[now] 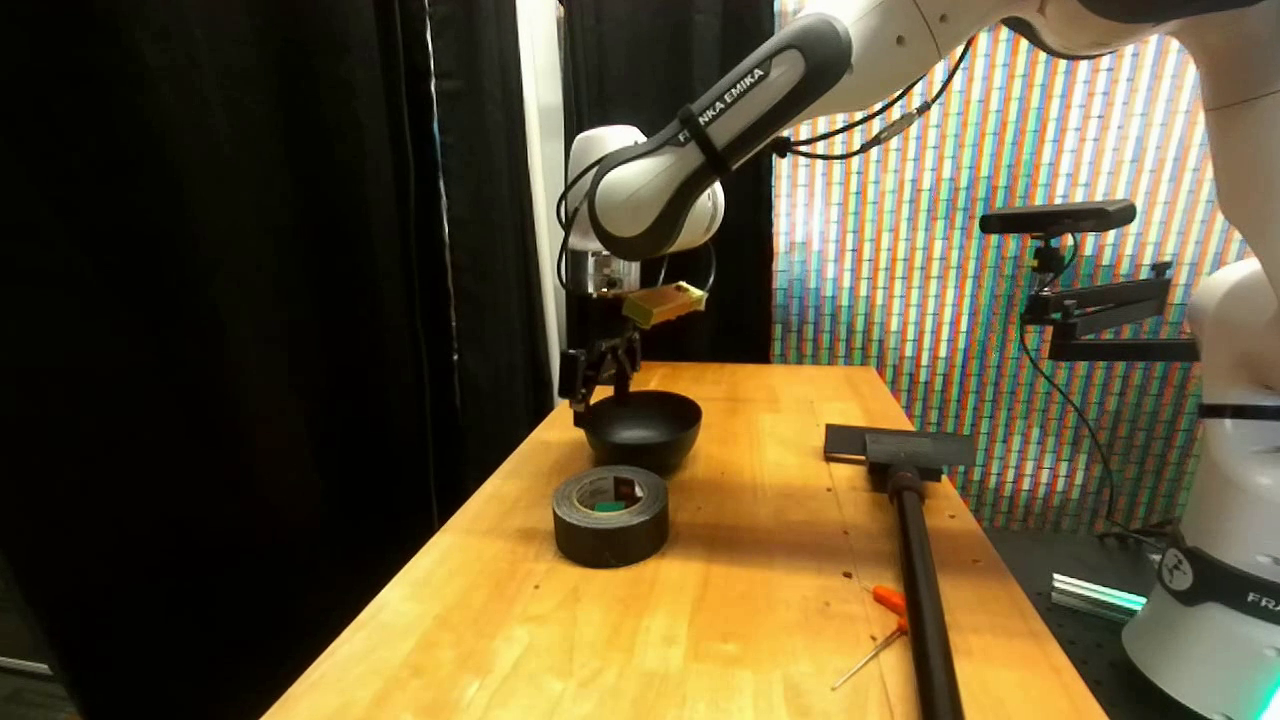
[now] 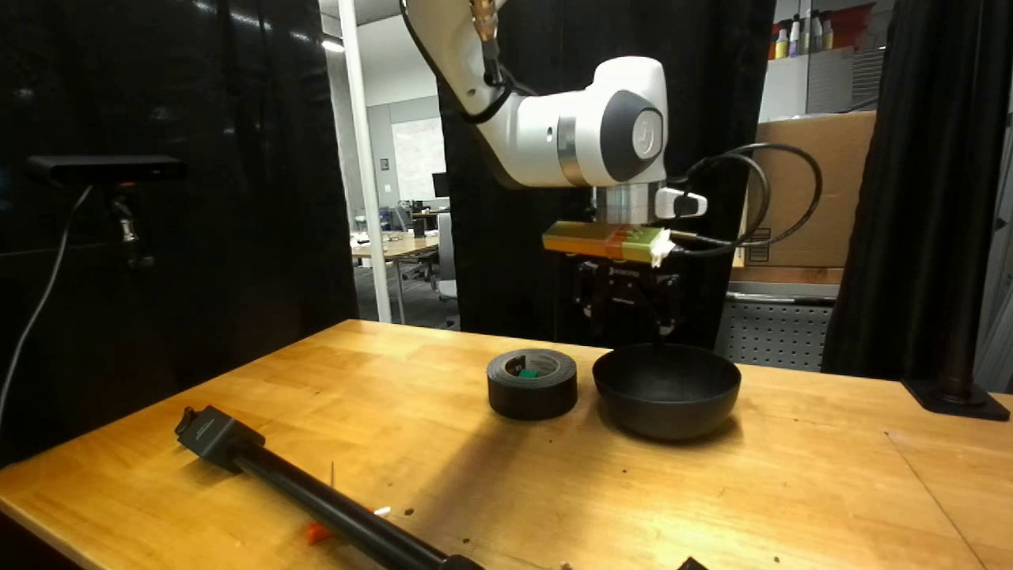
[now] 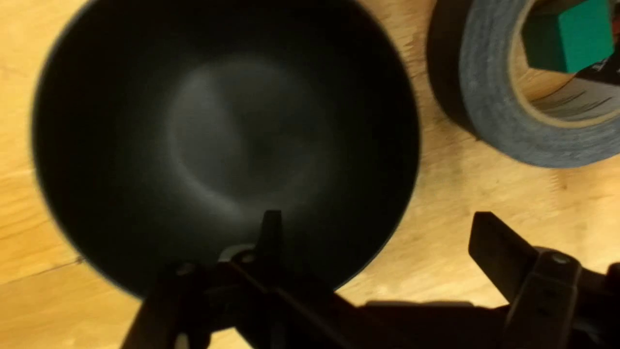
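A black bowl [image 3: 250,122] sits upright on the wooden table, and its visible inside looks empty. Beside it lies a roll of dark tape [image 2: 533,385], with a green block [image 3: 587,38] inside its ring. My gripper stands open over the bowl's rim. One of its fingers [image 3: 271,235] is over the bowl's interior, the other is outside above bare wood, and the bowl's rim shows between them. From exterior view 1, the gripper [image 1: 600,402] appears at the bowl's far left side. Whether a fingertip touches the rim, I cannot tell.
A black pole with a flat base [image 1: 918,450] lies along one side of the table, with an orange-handled tool [image 1: 890,600] by it. A black stand base [image 2: 954,399] is at the table's far right in exterior view 2. The table's middle is mostly clear.
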